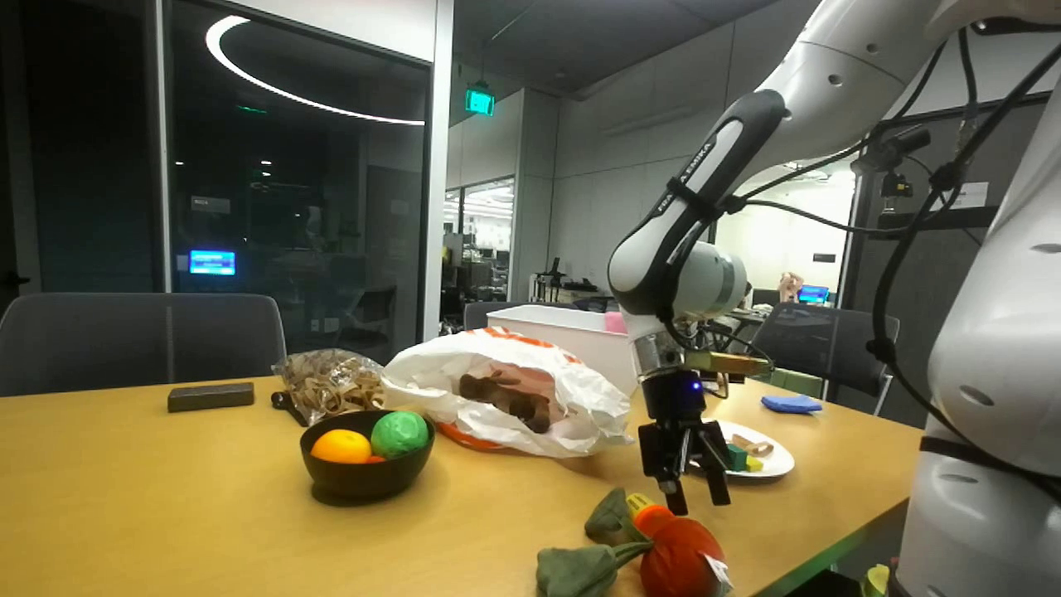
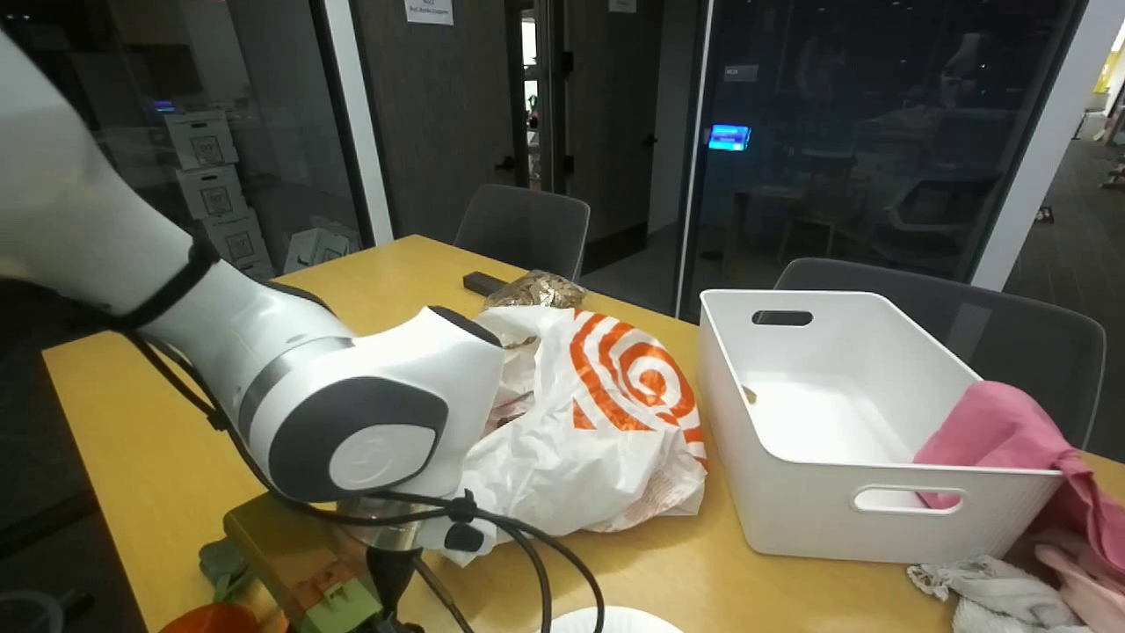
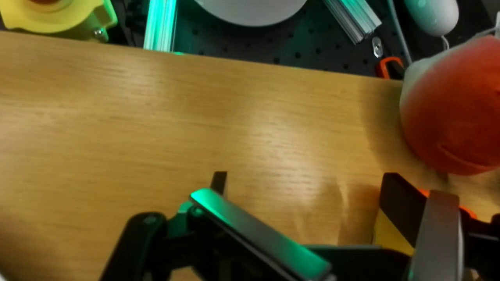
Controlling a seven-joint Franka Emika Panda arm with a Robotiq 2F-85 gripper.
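My gripper [image 1: 699, 494] hangs just above the table, its fingers apart and nothing between them. Close by it in exterior view 1 lies a red-orange plush vegetable [image 1: 679, 559] with dark green leaves, and an orange piece with a yellow ridged end [image 1: 641, 509] rests against it. The plush's rounded body [image 3: 452, 110] shows at the right of the wrist view, beyond the fingers and to one side. Low in exterior view 2, the arm's wrist hides most of the gripper, and the plush [image 2: 211, 618] is only partly visible.
A white plate [image 1: 781, 463] of blocks stands behind the gripper. Further left are a black bowl [image 1: 363, 482] with fruit and a white plastic bag [image 1: 587, 423]. A white bin [image 2: 844, 506] stands at the right in exterior view 2. Bare table [image 3: 140, 140] fills much of the wrist view.
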